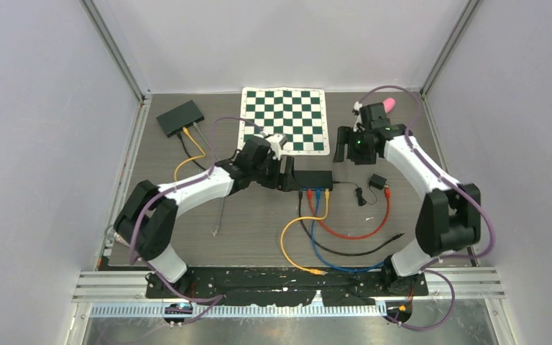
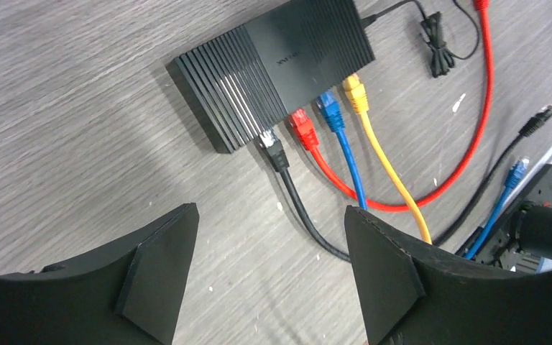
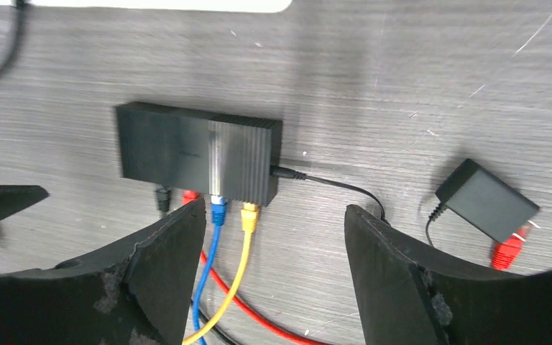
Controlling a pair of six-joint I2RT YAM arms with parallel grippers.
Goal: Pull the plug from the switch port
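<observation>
The black switch (image 1: 311, 180) lies flat on the table, with black, red, blue and yellow plugs along its front edge and a thin power lead at its right end. In the left wrist view the black plug (image 2: 273, 149) and red plug (image 2: 304, 129) sit at the ports. My left gripper (image 1: 282, 172) hangs at the switch's left end, open, with nothing between its fingers in its wrist view. My right gripper (image 1: 343, 144) is open, raised above and right of the switch, empty.
A chessboard mat (image 1: 284, 108) lies behind the switch. A second box (image 1: 180, 117) with cables stands back left. A power adapter (image 1: 376, 181) is to the right, and a pink object (image 1: 389, 104) back right. Loose cable ends lie toward the front.
</observation>
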